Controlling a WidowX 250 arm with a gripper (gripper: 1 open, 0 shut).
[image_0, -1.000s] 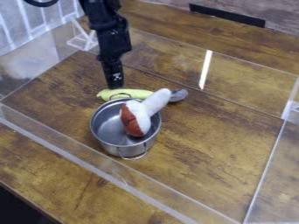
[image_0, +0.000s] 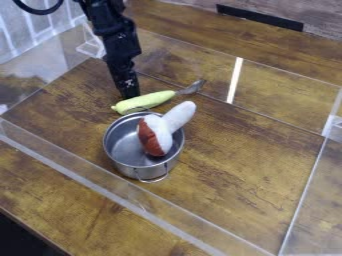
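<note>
The black robot arm reaches down from the top left, and its gripper (image_0: 130, 86) is open just above the upper left end of a pale yellow-green elongated object (image_0: 142, 103), which lies on the wooden table behind a silver pot (image_0: 127, 155). A white cylindrical object with a red-brown end (image_0: 156, 134) rests in the pot, sticking out over its rim toward the upper right. A small grey utensil-like shape (image_0: 187, 90) lies at the right end of the yellow-green object; what it is, I cannot tell.
Clear panels border the wooden table (image_0: 241, 170) on several sides. A thin white strip (image_0: 235, 80) lies at the right of the objects. The right and front parts of the table are clear. A dark slot (image_0: 261, 20) is at the back edge.
The grey shape and the right end of the yellow-green object have shifted slightly upward. The gripper has moved a little.
</note>
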